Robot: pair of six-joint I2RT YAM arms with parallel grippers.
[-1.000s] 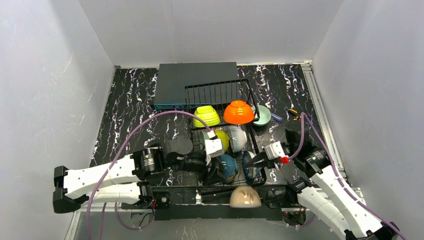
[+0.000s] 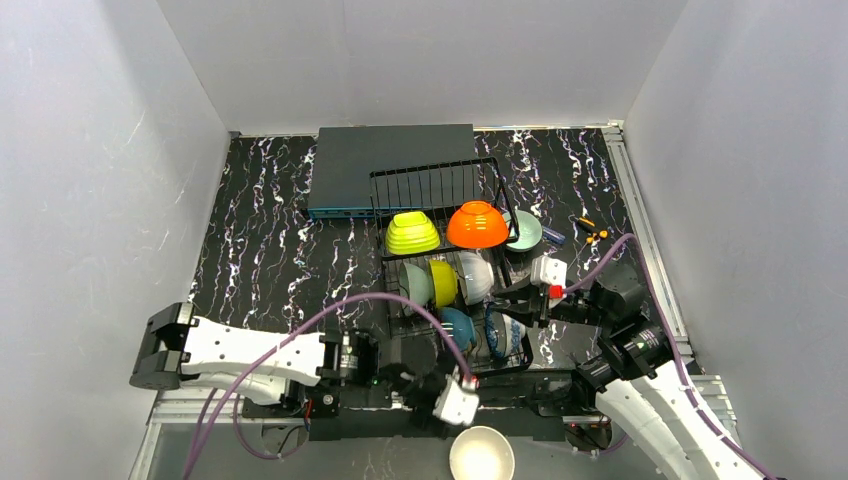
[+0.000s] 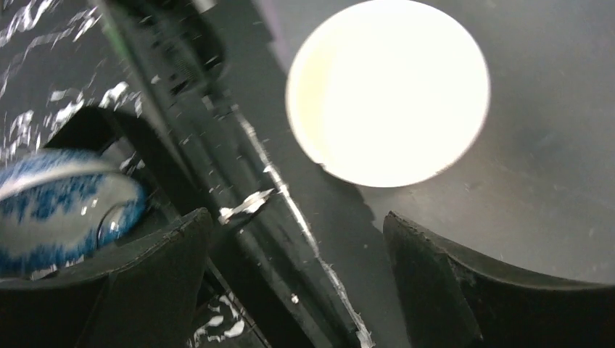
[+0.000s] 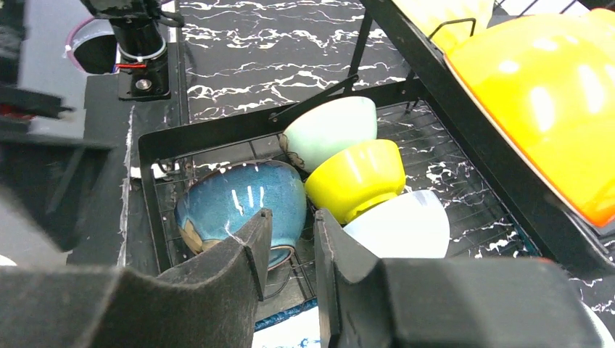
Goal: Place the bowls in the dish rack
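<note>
A cream bowl (image 2: 482, 456) lies past the counter's front edge, over the grey area below. In the left wrist view the same bowl (image 3: 388, 94) is ahead of my left gripper, which is open, its fingers wide apart and empty. My right gripper is partly open over the rack's right side, nothing between its fingers. The black dish rack (image 2: 440, 252) holds a blue bowl (image 4: 250, 199), a yellow bowl (image 4: 359, 174), a pale green bowl (image 4: 333, 130), a white bowl (image 4: 406, 225) and a blue-and-white bowl (image 3: 65, 206). On its upper tier sit a lime bowl (image 2: 412, 234) and an orange bowl (image 2: 477, 225).
A mint bowl (image 2: 525, 232) stands to the right of the rack, near orange-handled pliers (image 2: 590, 230). Behind the rack is a flat dark box (image 2: 385, 160). Bare marbled counter (image 2: 270, 230) lies to the left.
The cream bowl has gone from the counter's front edge to beyond it. My left gripper has moved from over the rack toward the front; my right arm has shifted slightly.
</note>
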